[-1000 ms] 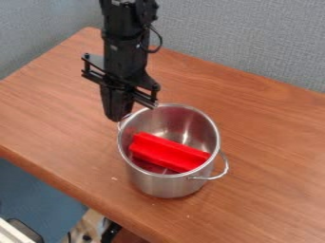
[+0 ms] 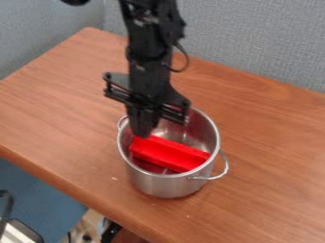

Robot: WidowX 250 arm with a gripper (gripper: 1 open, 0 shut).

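Observation:
A steel pot (image 2: pixel 170 184) with two side handles stands near the front of the wooden table. Inside it lies a long red rectangular bar (image 2: pixel 177 155), slanting from back left to front right. The black gripper (image 2: pixel 143 131) points down into the back left of the pot, just above the red object's left end. Its fingertips are dark and close together; whether they touch the red object cannot be told, and nothing visible is between them.
Bare table (image 2: pixel 273 161) surrounds the pot on the right, left and behind. A grey wall (image 2: pixel 260 43) runs along the back. Past the table's left front edge is a blue floor (image 2: pixel 38 195).
The gripper has moved right and down, from above the table beside the pot's rim to inside the pot's back left part. The pot and red object look unmoved.

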